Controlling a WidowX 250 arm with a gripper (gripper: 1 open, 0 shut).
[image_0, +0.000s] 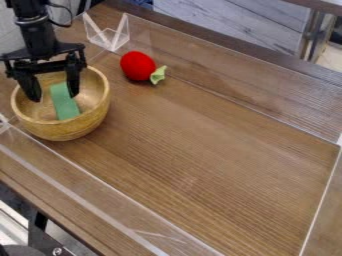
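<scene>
My black gripper (44, 62) is at the left edge, open, over the rim of a tan round bowl (90, 118). Inside the bowl lies a green object (64, 104). A red strawberry-like object (138, 65) with pale green leaves rests on the table to the right, apart from the bowl.
A clear plastic V-shaped piece (104, 35) stands at the top left behind the bowl. The wooden table (227, 160) is otherwise bare across the middle and right. A pale shelf edge is at the top right.
</scene>
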